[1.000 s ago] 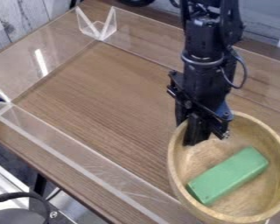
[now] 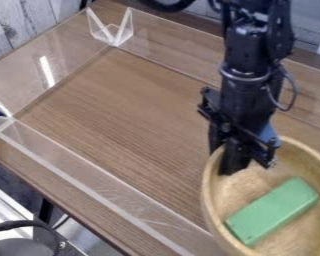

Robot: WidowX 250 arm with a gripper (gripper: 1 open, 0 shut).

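My gripper (image 2: 230, 150) is at the upper left rim of a large tan bowl (image 2: 219, 205) on the right of the camera view, shut on that rim; its fingertips are partly hidden by the dark wrist housing. Inside the bowl lies a green rectangular block (image 2: 272, 212). The bowl runs past the right edge of the frame.
The wooden tabletop (image 2: 116, 110) is clear to the left, with clear plastic edging (image 2: 96, 180) along its sides. A clear bracket (image 2: 111, 28) stands at the back left. Dark cables lie beyond the front left edge.
My gripper and the bowl have shifted right and slightly down in the view, the green block moving along with the bowl.
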